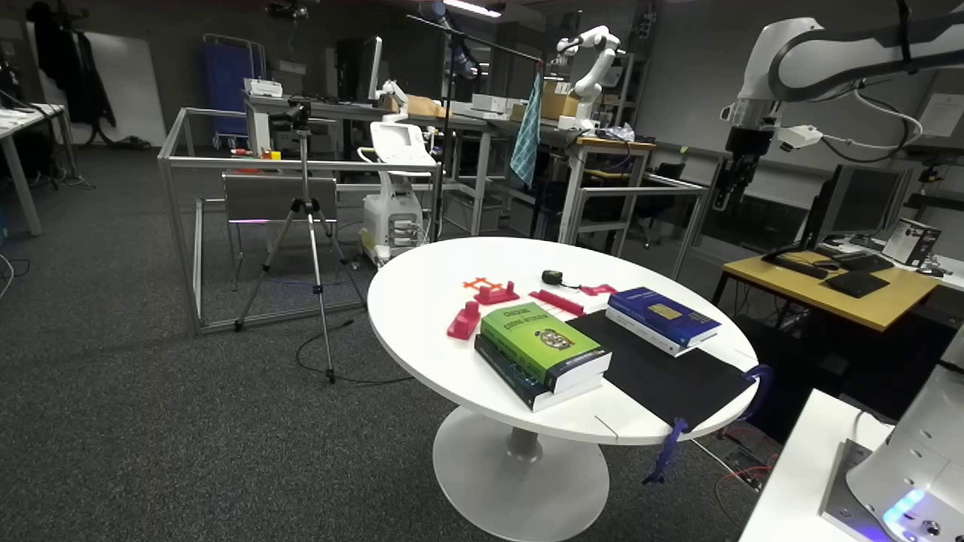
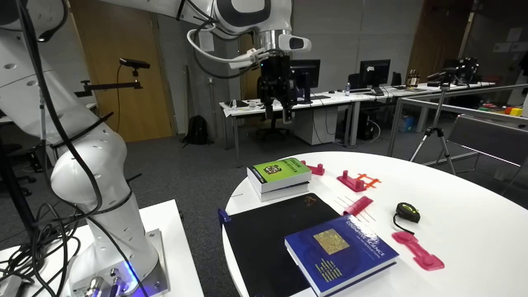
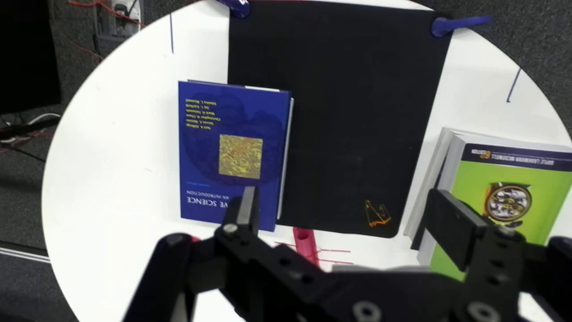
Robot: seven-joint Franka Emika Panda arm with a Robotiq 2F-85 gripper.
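Observation:
My gripper [image 2: 280,116] hangs high above the round white table [image 2: 475,208], open and with nothing between its fingers. In the wrist view its fingers [image 3: 247,206] stand wide apart, well over the tabletop. A blue book [image 2: 341,250] lies with another book under it, partly on a black mat [image 2: 277,232]. A green book [image 2: 282,173] rests on top of a second thick book [image 2: 284,191] at the other side of the mat. In the wrist view one finger overlaps the green book [image 3: 515,198] from above, without touching it.
Red plastic parts [image 2: 357,205] lie scattered along the table, with an orange frame piece [image 2: 368,180] among them. A black tape measure [image 2: 408,212] sits near the blue book. Blue clamps [image 3: 461,24] grip the mat at the table edge. Much of the mat is bare.

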